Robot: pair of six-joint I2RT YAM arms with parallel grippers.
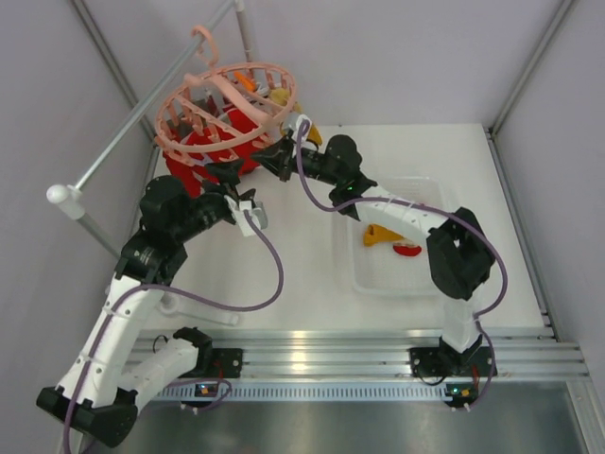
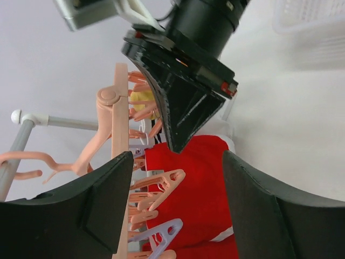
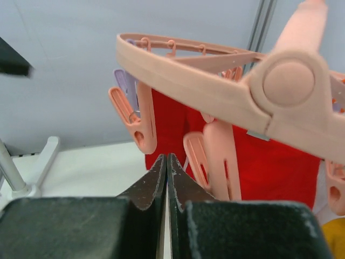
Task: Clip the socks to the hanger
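Observation:
The round peach hanger (image 1: pixel 170 145) hangs at the upper left, with a peach clip (image 3: pixel 218 159) beside my right fingertips in the right wrist view. My right gripper is shut, with its tips pressed together and nothing between them; that clip stands just to their right, outside. In the left wrist view my left gripper stands open, its fingers wide apart near the hanger's clips and red cloth. Red socks (image 2: pixel 186 186) hang under the hanger. A yellow-orange sock (image 1: pixel 381 235) lies in the white basket (image 1: pixel 364 281).
The hanger's hook sits on a grey rail (image 1: pixel 142 106) that slopes across the left. A red item (image 1: pixel 407 250) is also in the basket. Bare white table (image 1: pixel 293 274) lies between the arms.

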